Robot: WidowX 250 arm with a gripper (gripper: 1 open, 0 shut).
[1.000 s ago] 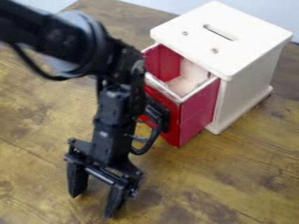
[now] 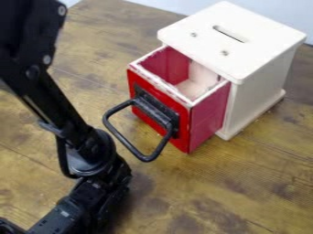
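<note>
A white wooden box [image 2: 257, 78] has a red drawer [image 2: 208, 116] pulled out toward the front-left, its pale inside visible and empty. A black handle [image 2: 135, 137] is mounted on the drawer's face. The black gripper [image 2: 68, 219] is at the bottom-left, low, left of and below the drawer and apart from the handle. It runs out of frame, and its fingertips are not clearly visible.
The wooden tabletop [image 2: 232, 196] is clear in front of and to the right of the box. The black arm [image 2: 37, 91] spans the left side.
The arm has swung left, away from the front of the drawer, uncovering the handle. The gripper has moved toward the bottom-left corner. The drawer looks unchanged.
</note>
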